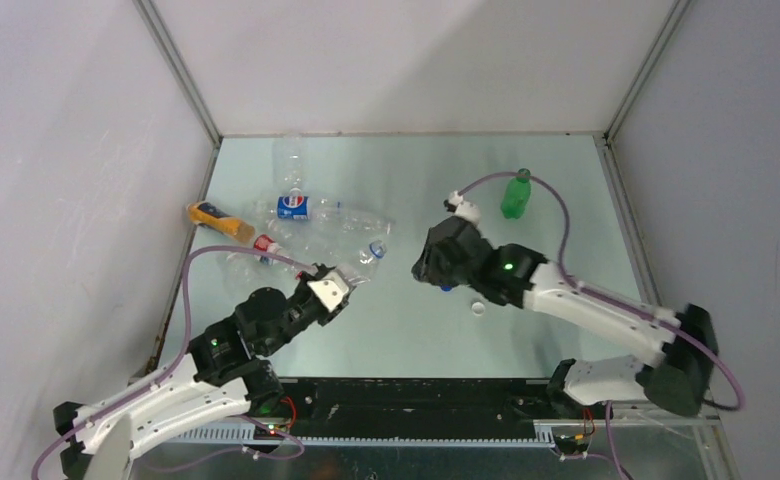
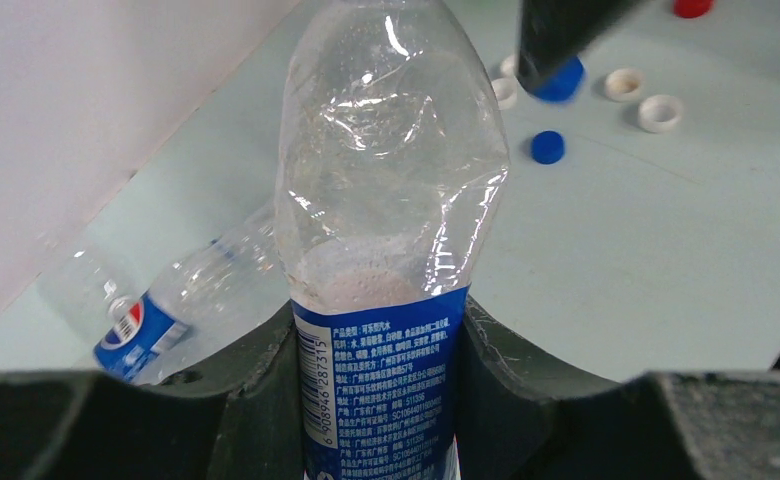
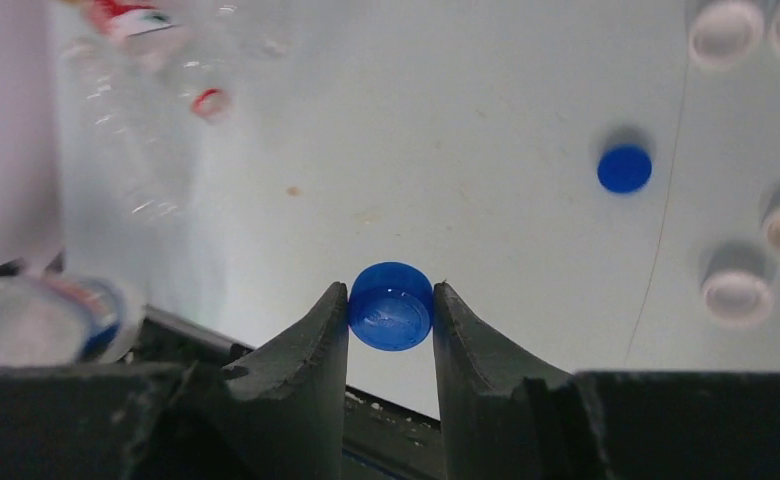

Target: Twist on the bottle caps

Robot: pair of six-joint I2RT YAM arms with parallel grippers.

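Note:
My left gripper is shut on a clear plastic bottle with a blue label, its neck out of frame at the top of the left wrist view; in the top view the bottle's open end points up-right toward the other arm. My right gripper is shut on a blue cap, held above the table to the right of that bottle. Another blue cap and several white caps lie on the table, along with a red cap seen in the left wrist view.
Several clear bottles and an orange bottle lie on the left of the table; a green bottle lies at the back right. The back centre is fairly clear.

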